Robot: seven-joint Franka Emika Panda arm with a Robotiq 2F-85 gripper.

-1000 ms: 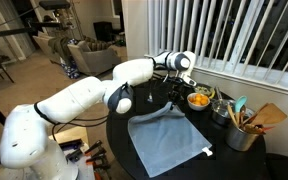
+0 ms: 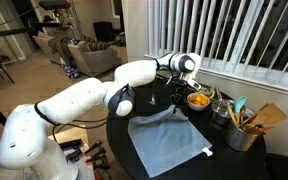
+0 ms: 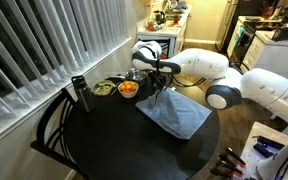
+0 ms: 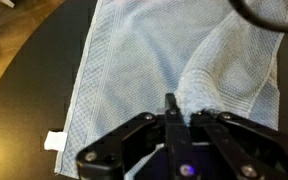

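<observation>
A light blue-grey cloth (image 2: 166, 145) lies mostly spread on the dark round table, with one part pulled up into a ridge. My gripper is shut on that raised fold. In the wrist view the cloth (image 4: 134, 70) runs from the fingertips up and away, flat on the left and bunched toward the right. A small white tag (image 4: 55, 140) sticks out from its left edge. From the second exterior view, the cloth (image 3: 179, 115) rises to a peak below the gripper, whose fingertips are too small to make out there.
Behind the cloth stands a bowl of orange fruit (image 2: 198, 101). A metal pot of utensils (image 2: 242, 132) is near the table's right edge, with a smaller container (image 2: 221, 110) beside it. The table's front left part is bare in the second exterior view.
The raised part of the cloth and my gripper have shifted very slightly toward the front over the last second; the cloth stays held. The other objects stand where they were.
</observation>
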